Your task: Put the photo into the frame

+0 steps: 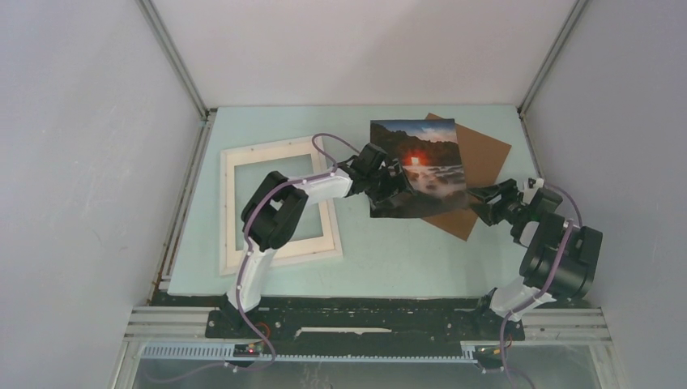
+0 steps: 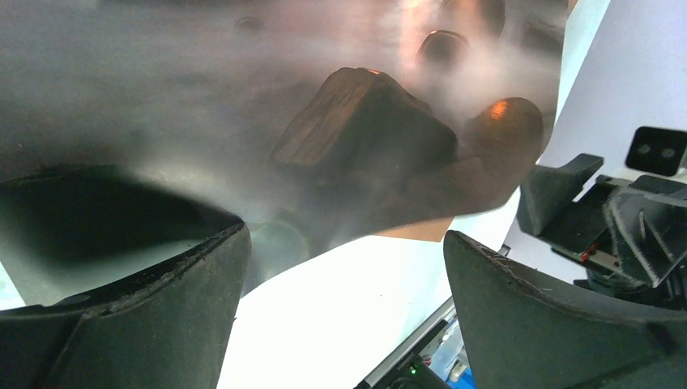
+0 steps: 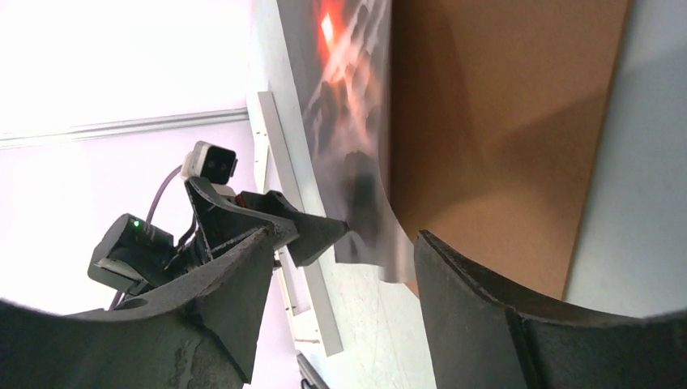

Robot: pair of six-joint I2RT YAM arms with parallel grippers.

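Observation:
The sunset seascape photo (image 1: 417, 150) lies over a brown backing board (image 1: 484, 146), its lower edge curled up in the right wrist view. My left gripper (image 1: 398, 182) is at the photo's lower left, fingers apart with photo visible beyond them in the left wrist view. My right gripper (image 1: 478, 200) is by the photo's lower right corner, fingers apart in the right wrist view, where the photo's curled edge and board (image 3: 502, 146) show beyond them. The white frame (image 1: 235, 150) lies at the left, partly under the left arm.
The pale table (image 1: 389, 267) is clear along the front and at the back middle. White walls and metal rails border it on both sides and behind.

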